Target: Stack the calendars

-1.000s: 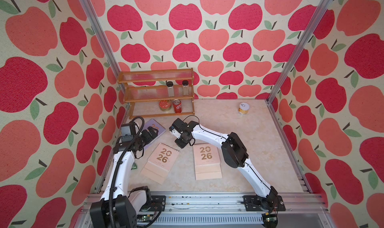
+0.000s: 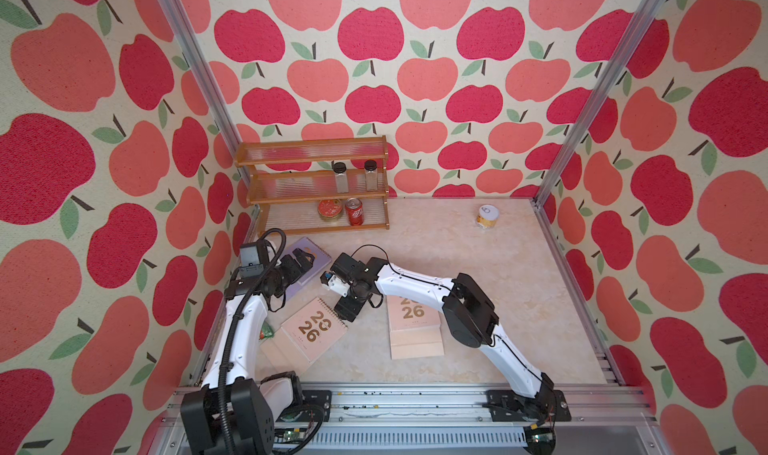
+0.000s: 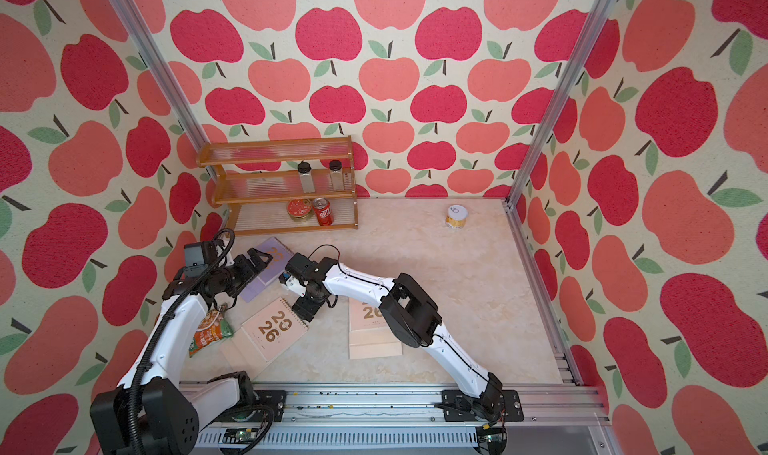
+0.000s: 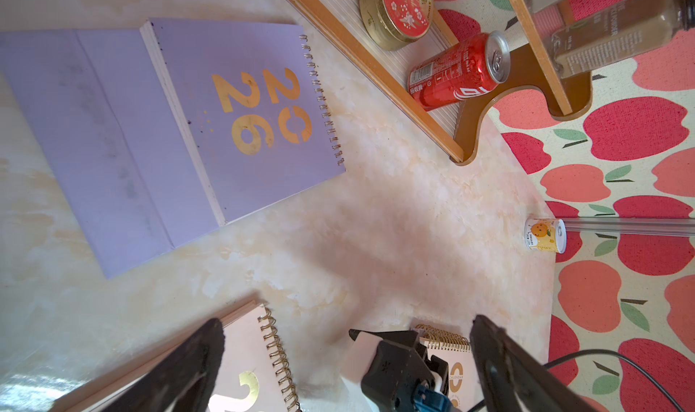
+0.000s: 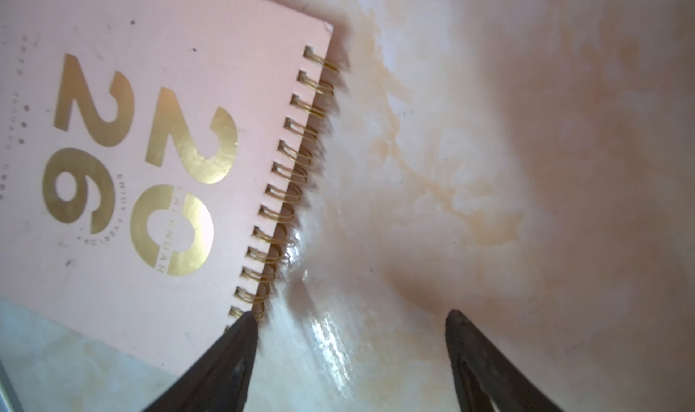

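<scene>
Two pink 2026 calendars lie on the table: the left one (image 2: 312, 331) (image 5: 144, 158) turned at an angle, the other (image 2: 414, 335) at the centre, partly behind the right arm. A lavender calendar (image 4: 239, 122) (image 3: 256, 283) lies back left. My left gripper (image 2: 297, 263) is open and empty above the lavender one's side. My right gripper is open, low beside the left pink calendar's spiral edge, with only bare table between its fingers.
A wooden rack (image 2: 312, 143) with jars, a red can (image 2: 354, 212) and a tin stands at the back. A yellow can (image 2: 487, 216) sits back right. A snack bag (image 3: 209, 335) lies at the left. The right of the table is otherwise clear.
My right gripper has moved left and toward the front. The left pink calendar has shifted toward the front left and turned slightly. The left arm is nearly still.
</scene>
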